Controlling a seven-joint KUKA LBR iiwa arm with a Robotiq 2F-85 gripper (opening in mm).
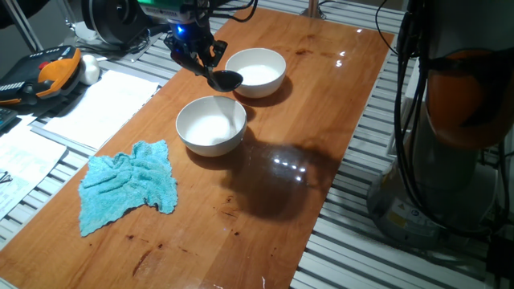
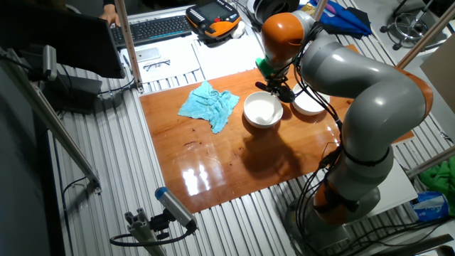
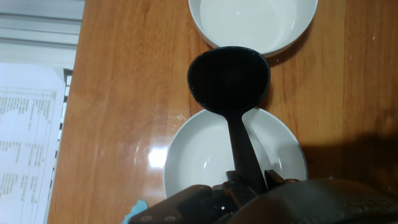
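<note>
A black ladle (image 3: 229, 81) is held by its handle in my gripper, which is shut on it. In exterior view 1 its head (image 1: 225, 80) hangs in the air near the gap between two white bowls. The bowl nearer the towel (image 1: 211, 126) appears below the ladle's handle in the wrist view, partly covered by my fingers. Beyond the ladle's head is the other bowl (image 3: 256, 22), cut off by the top edge of the view. Both bowls stand upright on the wooden table and look empty. No contact between ladle and bowls can be made out.
A crumpled turquoise towel (image 1: 128, 185) lies on the table beside the nearer bowl. Papers (image 1: 104, 112) and an orange-black device (image 2: 213, 19) sit past the table's edge. Bare wood (image 1: 185, 249) stretches across the end away from the bowls.
</note>
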